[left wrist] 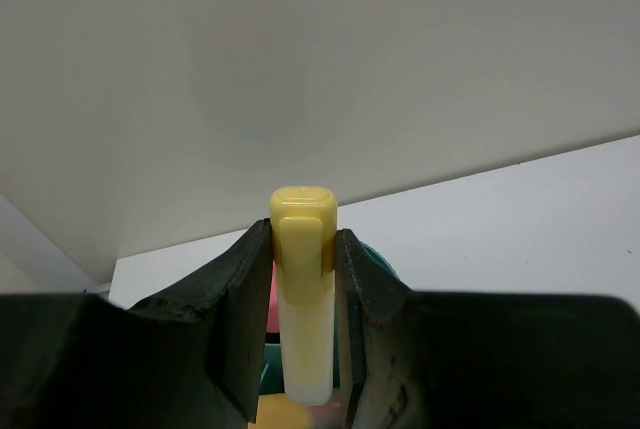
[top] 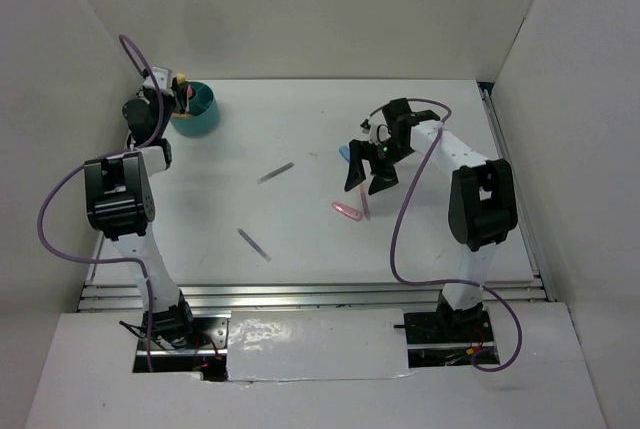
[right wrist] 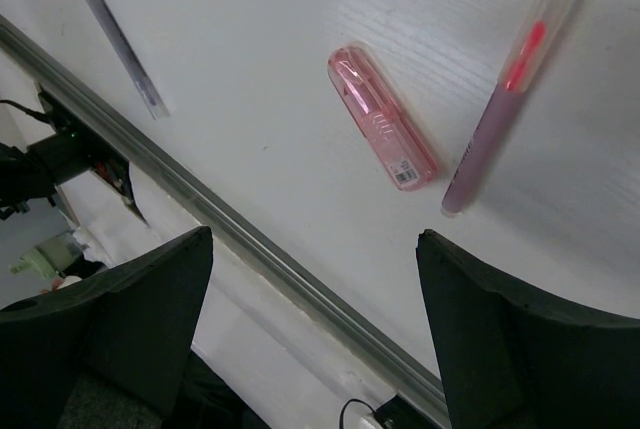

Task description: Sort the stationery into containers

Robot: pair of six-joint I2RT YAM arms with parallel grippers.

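Observation:
My left gripper is shut on an upright yellow-and-white stationery item (left wrist: pixel 307 319), held at the teal container (top: pixel 197 121) at the back left; the container's inside is mostly hidden, with pink and yellow contents glimpsed. My right gripper (top: pixel 370 165) stands open over the table's right side. Under it lie a pink case-like item (right wrist: pixel 383 119) and a capped pen (right wrist: pixel 487 139). A blue item (top: pixel 344 152) lies just behind that gripper. Two grey sticks (top: pixel 275 172) (top: pixel 253 244) lie at the middle and front left.
The white table (top: pixel 280 119) is mostly clear around the loose items. Walls border it at back, left and right, and a metal rail (top: pixel 300 291) runs along the front edge.

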